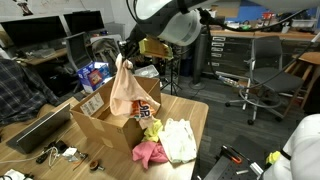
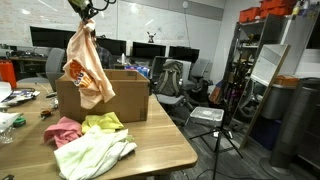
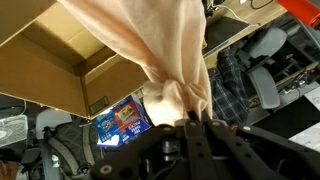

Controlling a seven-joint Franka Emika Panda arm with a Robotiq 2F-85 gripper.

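Note:
A peach cloth (image 1: 131, 96) hangs in long folds from my gripper (image 1: 124, 60), which is shut on its top end. In the second exterior view the same cloth (image 2: 89, 76) dangles in front of the open cardboard box (image 2: 131, 98). Its lower end is around the height of the box's walls and hangs outside the box. From the wrist, the cloth (image 3: 155, 35) runs up the picture from the fingertips and covers part of the box. A pink cloth (image 1: 149, 152), a yellow cloth (image 1: 152, 130) and a white cloth (image 1: 179, 141) lie on the table beside the box.
Left of the box lie a laptop (image 1: 38, 132) and small tools. A blue printed package (image 1: 93, 76) stands behind the box. Bare wooden tabletop (image 2: 165, 145) shows at the right edge, with a chair (image 1: 255, 80) beyond.

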